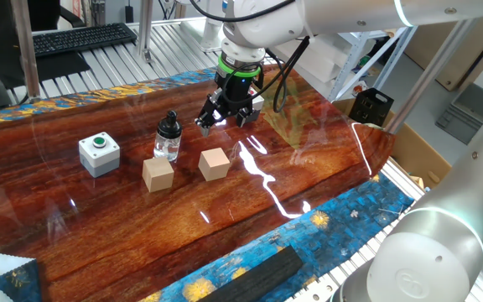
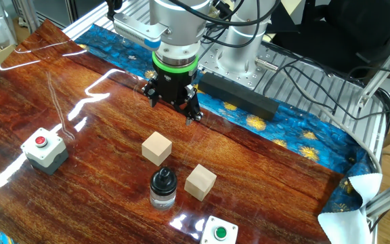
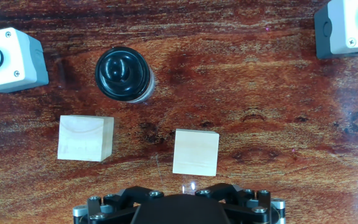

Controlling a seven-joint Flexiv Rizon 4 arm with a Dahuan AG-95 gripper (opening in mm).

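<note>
My gripper (image 2: pixel 173 110) hangs above the table with its fingers spread wide, and nothing is between them. In the wrist view, the open gripper shows along the bottom edge. Just beyond it lies one pale wooden cube (image 3: pixel 195 152). A second wooden cube (image 3: pixel 84 138) rests to the left, apart from the first. Behind the cubes, a clear bottle with a black cap (image 3: pixel 124 74) stands upright. The same bottle (image 1: pixel 168 138) and both cubes, one nearer the gripper (image 1: pixel 214 164) and one nearer the bottle (image 1: pixel 158 174), appear in exterior view 1.
A green-button box (image 1: pixel 99 154) sits beyond the bottle, and a red-button box (image 2: pixel 44 150) stands on the opposite side. A dark bar (image 2: pixel 238 97) lies along the blue patterned cloth by the robot base. Much of the glossy brown tabletop (image 2: pixel 263 176) is bare.
</note>
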